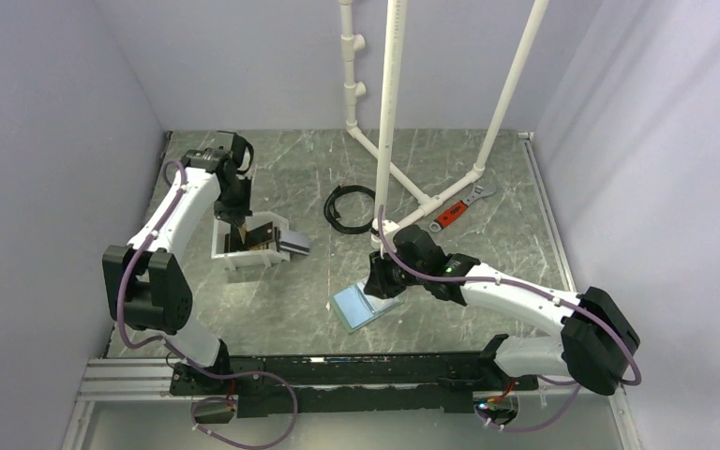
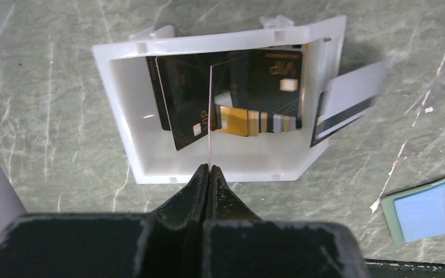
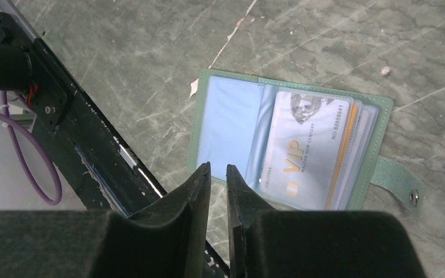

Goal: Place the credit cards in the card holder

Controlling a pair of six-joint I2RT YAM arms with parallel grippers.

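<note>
Over the white box, my left gripper is shut on a thin card seen edge-on. Black and gold cards lie in the box below it. At the box's right side a blurred grey card tilts outside the wall; the top view shows this loose card there too. The green-edged card holder lies unfolded, with a white VIP card in its right half. My right gripper hangs above the holder, its fingertips slightly apart and nothing between them.
A coiled black cable and a red-handled wrench lie farther back. White pipes rise behind the right gripper. Bare table lies between box and holder.
</note>
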